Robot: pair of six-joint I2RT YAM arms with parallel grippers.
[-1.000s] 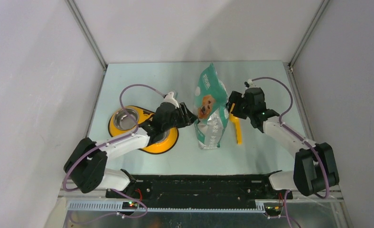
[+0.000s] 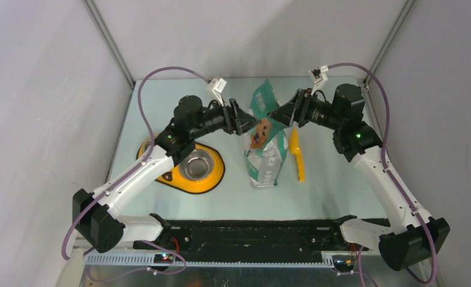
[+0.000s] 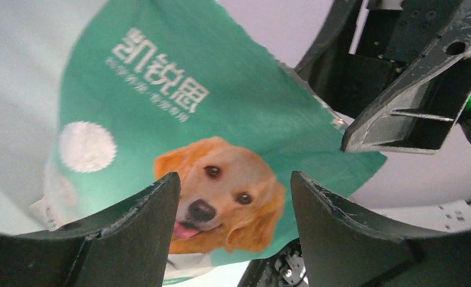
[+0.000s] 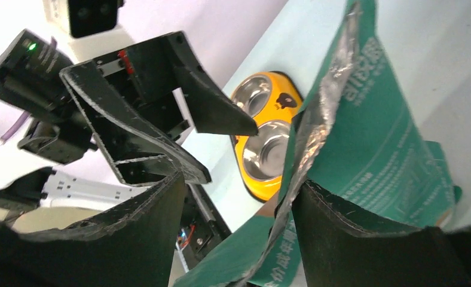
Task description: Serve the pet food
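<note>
The teal and white pet food bag (image 2: 263, 164) stands upright between both arms in the top view, a dog's face on its front. My left gripper (image 2: 250, 123) is at its left side; its fingers stand apart, and the dog face (image 3: 221, 197) shows through the gap in the left wrist view. At the upper right of the bag, my right gripper (image 2: 275, 116) is open. The crimped top edge (image 4: 317, 128) runs into the space between its fingers in the right wrist view. A yellow scoop (image 2: 297, 158) lies right of the bag. The yellow double-bowl feeder (image 2: 216, 180) sits at left, partly under the left arm.
One steel bowl (image 2: 196, 165) shows empty; the other is mostly covered by the left arm from above. Walls close in the table (image 2: 335, 191) at the back and sides. Free surface lies in front of the bag and at right.
Both arms have risen. The left gripper moved up and slightly right along the bag. The right gripper went up and left onto the bag's upper part. Bag, scoop and feeder look unmoved.
</note>
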